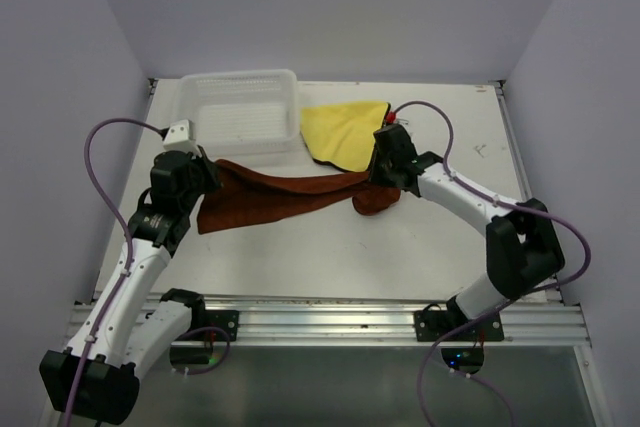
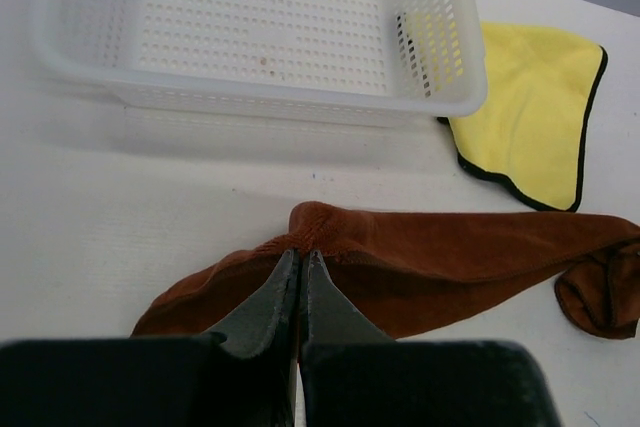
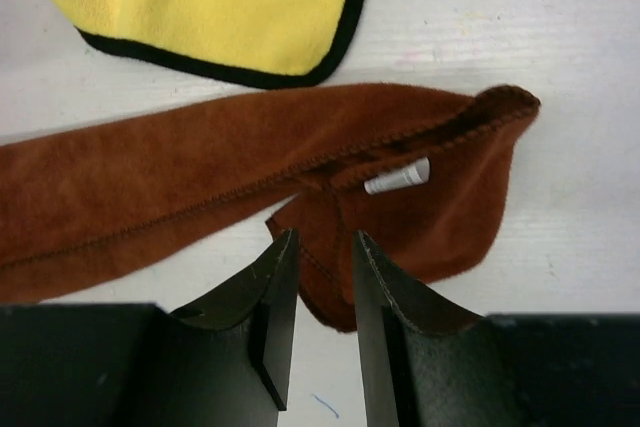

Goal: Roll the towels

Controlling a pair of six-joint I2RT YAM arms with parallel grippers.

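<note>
A brown towel [image 1: 250,205] stretches crookedly across the table, its right end [image 3: 440,227] folded and bunched, with a white tag [image 3: 397,176] showing. My left gripper is shut on the towel's left part, pinching a ridge of cloth. My right gripper stands open above the bunched right end, nothing visible between its fingers. A yellow towel [image 1: 335,130] with black edging lies flat behind the brown one.
A white plastic basket [image 1: 234,77] stands at the back left. The table [image 1: 310,267] is bare along the front and at the right.
</note>
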